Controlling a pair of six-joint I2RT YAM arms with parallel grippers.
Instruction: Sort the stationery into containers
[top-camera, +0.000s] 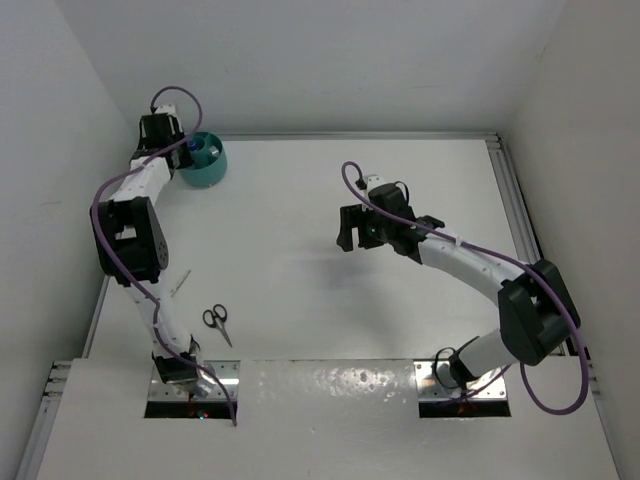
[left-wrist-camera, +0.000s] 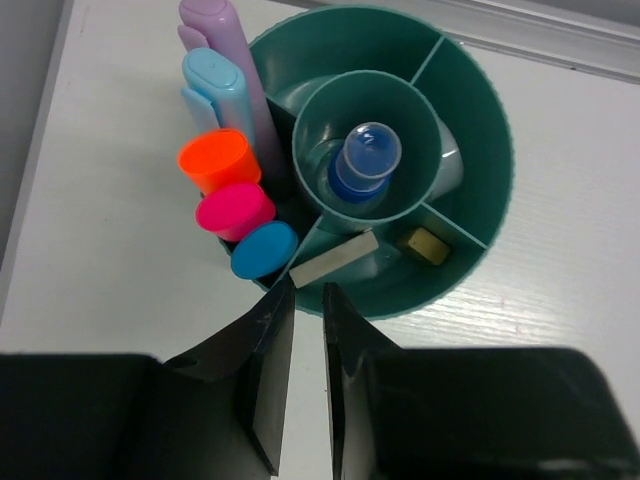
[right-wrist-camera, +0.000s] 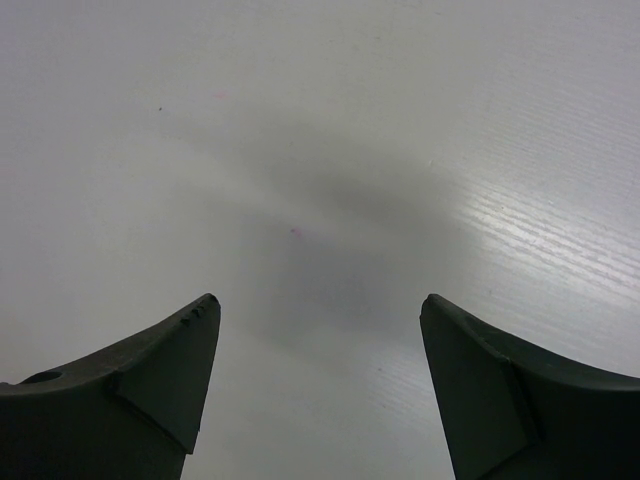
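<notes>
The teal round organizer (left-wrist-camera: 479, 150) holds several markers, among them purple (left-wrist-camera: 230, 60), light blue (left-wrist-camera: 215, 85) and orange (left-wrist-camera: 220, 160), plus a bottle (left-wrist-camera: 368, 155) and a white eraser (left-wrist-camera: 333, 257). My left gripper hangs over the organizer's near rim, fingers close together; whether it grips the white eraser at its tips is unclear. Scissors (top-camera: 218, 322) and a thin pen (top-camera: 180, 283) lie at the table's front left. My right gripper stands open over bare table, nothing between its fingers.
The middle and right of the white table (top-camera: 290, 250) are clear. Walls border the table at left, back and right.
</notes>
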